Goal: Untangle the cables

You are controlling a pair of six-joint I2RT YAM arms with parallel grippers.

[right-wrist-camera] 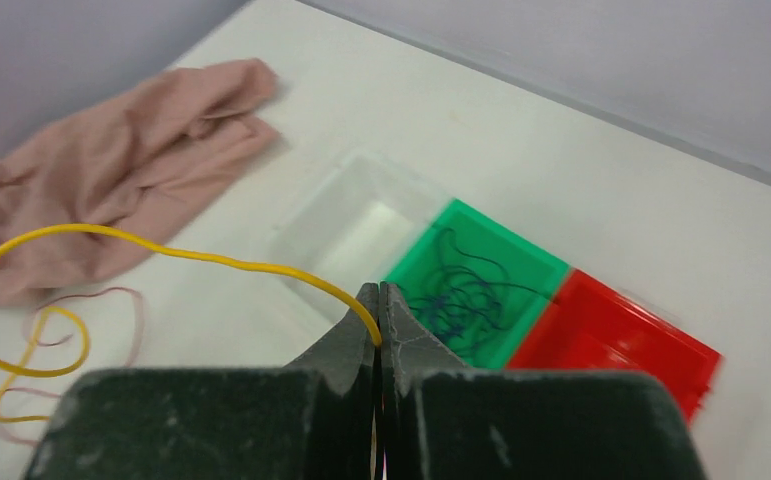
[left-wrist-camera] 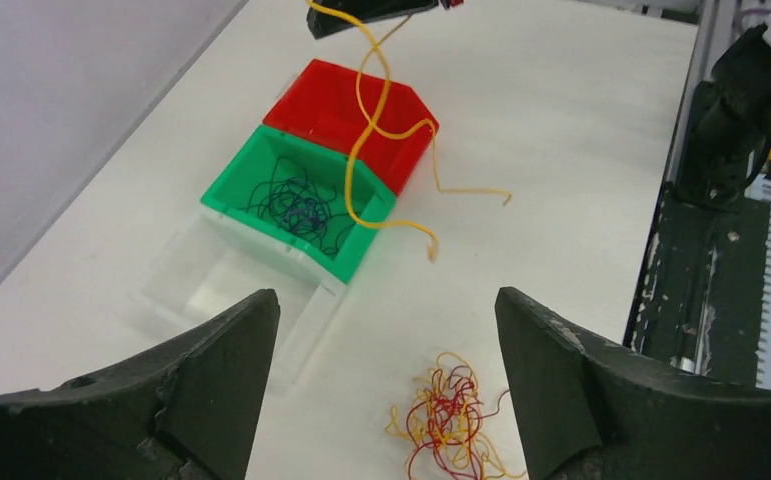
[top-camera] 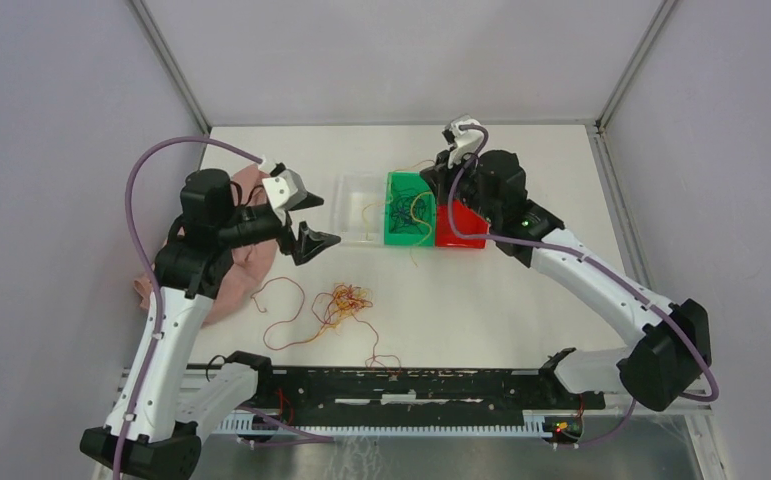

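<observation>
A single yellow cable [left-wrist-camera: 366, 130] hangs in loose bends over the bins, clear of the tangle. My right gripper is shut on it, its closed fingertips pinching the strand. In the top view that cable droops from the right arm across the green bin. My left gripper stands open near the pink cloth, nothing between its fingers. On the white table, the tangle of red and yellow cables [top-camera: 348, 300] lies in a heap, with loose red strands spreading left and toward the front edge.
Side by side at the back stand a clear bin [top-camera: 346, 212], a green bin [top-camera: 398, 238] with dark cables inside, and a red bin [top-camera: 471, 236]. A pink cloth [top-camera: 251, 262] lies at left. The table's front right part is bare.
</observation>
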